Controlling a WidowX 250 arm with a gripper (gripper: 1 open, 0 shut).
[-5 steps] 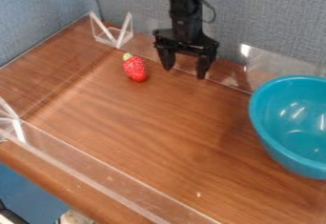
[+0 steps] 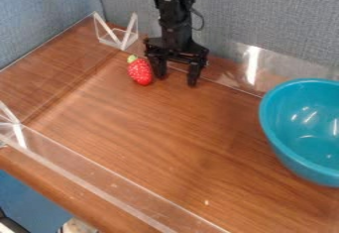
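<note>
A red strawberry [image 2: 139,72] lies on the wooden table at the back left, tilted on its side. My black gripper [image 2: 176,70] hangs from the top of the view just to its right, fingers open, the left finger close beside the strawberry. I cannot tell whether they touch.
A large teal bowl [image 2: 302,141] fills the right side. A clear plastic rim [image 2: 79,168] runs along the table's front left edge, and white brackets [image 2: 114,41] stand at the back left corner. The middle of the table [image 2: 179,143] is bare.
My gripper has moved left and slightly down, closing the gap to the strawberry. The bowl has stayed where it was.
</note>
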